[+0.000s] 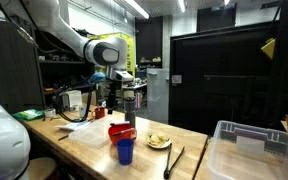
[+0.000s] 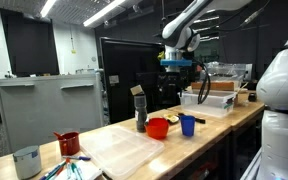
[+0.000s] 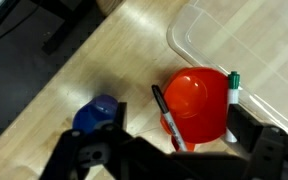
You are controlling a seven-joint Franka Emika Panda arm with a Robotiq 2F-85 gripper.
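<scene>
My gripper is open in the wrist view, its dark fingers (image 3: 112, 140) wide apart. Below it lies a red bowl (image 3: 189, 86), holding a black marker (image 3: 167, 110) and a white marker with a green cap (image 3: 233, 97) that leans over the rim near the right finger. A blue cup (image 3: 88, 122) stands to the left. From the side, the gripper (image 1: 112, 90) hangs well above the red bowl (image 1: 116, 131), with the blue cup (image 1: 125, 151) in front. The second exterior view has the red bowl (image 2: 158, 128) beside the blue cup (image 2: 187, 126).
A shallow clear tray (image 2: 119, 150) lies beside the bowl. A plate of yellowish items (image 1: 157, 141) and a dark long tool (image 1: 173, 163) are to the right, before a large clear bin (image 1: 254, 155). Toward the left end stands a red mug (image 2: 68, 144).
</scene>
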